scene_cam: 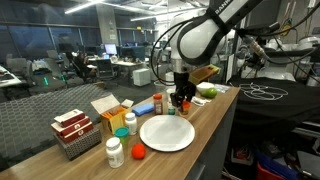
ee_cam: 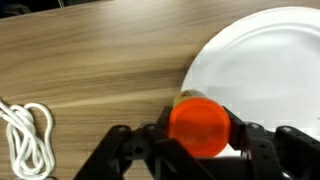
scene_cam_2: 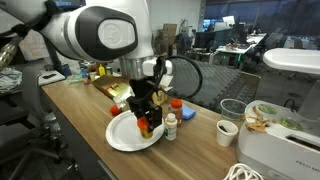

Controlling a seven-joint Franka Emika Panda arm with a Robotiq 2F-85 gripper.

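An orange-topped bottle (ee_cam: 199,127) is between the fingers of my gripper, which is shut on it; its round top fills the wrist view's lower middle, and the body beneath is mostly hidden. In exterior view 2 the orange item (scene_cam_2: 144,128) hangs under the gripper, in front of the white plate (scene_cam_2: 121,134). In exterior view 1 it shows at the plate's far right edge. Whether it touches the plate or table cannot be told. The plate is empty apart from this.
A red ball (scene_cam: 138,151) and white bottles (scene_cam: 115,152) stand left of the plate. More jars (scene_cam: 158,104) line its back side. A white cup (scene_cam_2: 226,133) and coiled white cord (scene_cam_2: 241,173) lie to the right in exterior view 2.
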